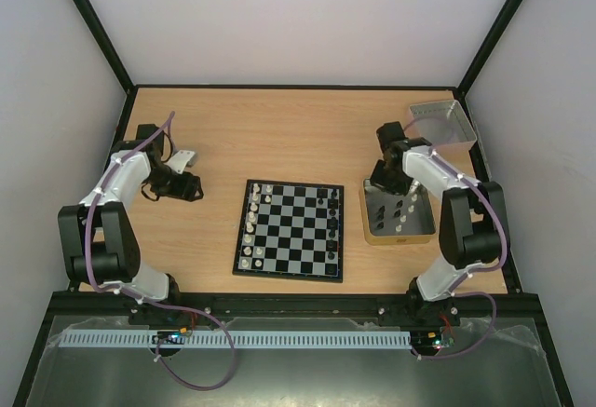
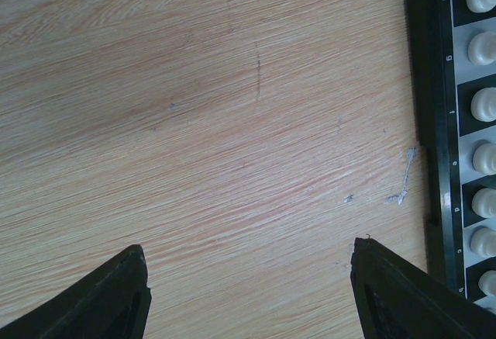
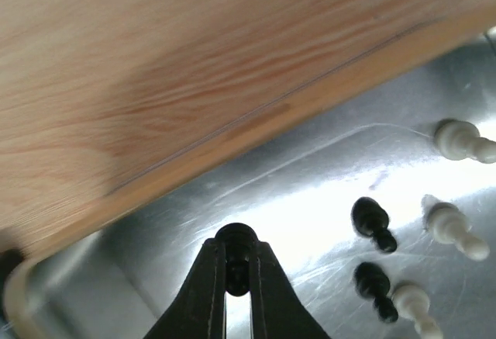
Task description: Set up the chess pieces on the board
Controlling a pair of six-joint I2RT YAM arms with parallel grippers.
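Note:
A black pawn (image 3: 237,240) is pinched between the fingers of my right gripper, held over the storage box (image 1: 400,238). Loose pieces lie on the box floor in the right wrist view, including a black pawn (image 3: 370,216), another black piece (image 3: 373,280) and a white pawn (image 3: 449,226). The chessboard (image 1: 296,230) carries white pieces (image 1: 250,227) along its left side and black pieces (image 1: 332,223) along its right. My left gripper is open over bare table left of the board, with nothing between its fingers.
Behind the right arm, at the back right, stands an empty-looking pale bin (image 1: 430,109). The box's wooden rim (image 3: 256,128) rises close to the right gripper. Bare table (image 1: 270,137) stretches behind the board.

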